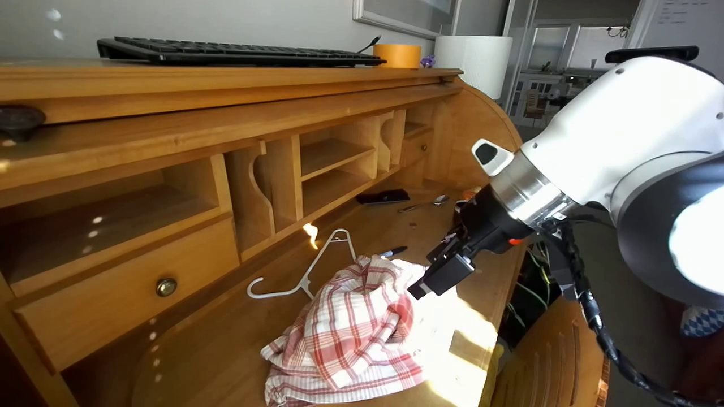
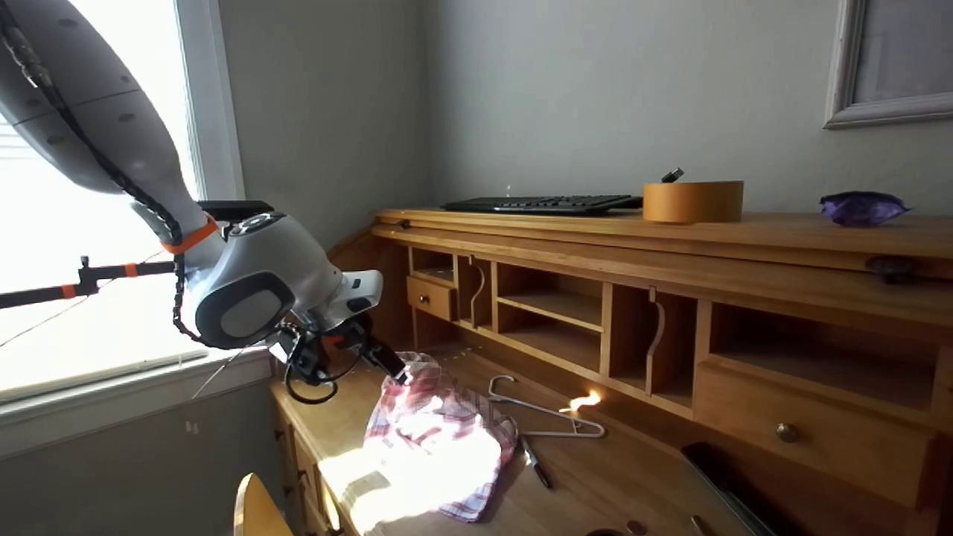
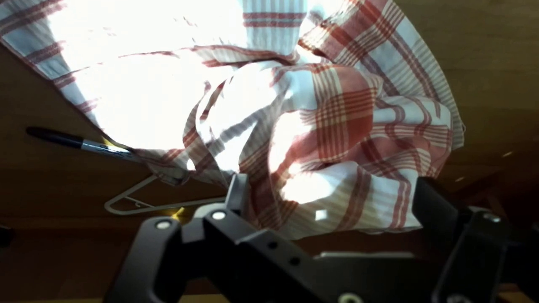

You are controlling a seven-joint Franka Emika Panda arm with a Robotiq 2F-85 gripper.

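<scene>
A red-and-white plaid cloth [image 1: 353, 325] lies bunched on the wooden desk, partly washed out by bright sun. My gripper [image 1: 434, 275] hangs tilted just above the cloth's right side in exterior view 1. In the wrist view, the fingers [image 3: 237, 194] stand wide apart with the crumpled cloth [image 3: 348, 116] beyond them. Nothing is gripped. From exterior view 2, the gripper [image 2: 400, 375] appears at the cloth's far edge; whether it touches the fabric I cannot tell.
A white hanger [image 1: 305, 278] and a marker [image 1: 393, 251] lie beside the cloth. Farther along are a spoon [image 1: 424, 203] and a dark flat object [image 1: 383, 196]. Cubbies line the desk's back [image 1: 339, 152]. A wooden chair [image 1: 556, 353] stands by the front edge.
</scene>
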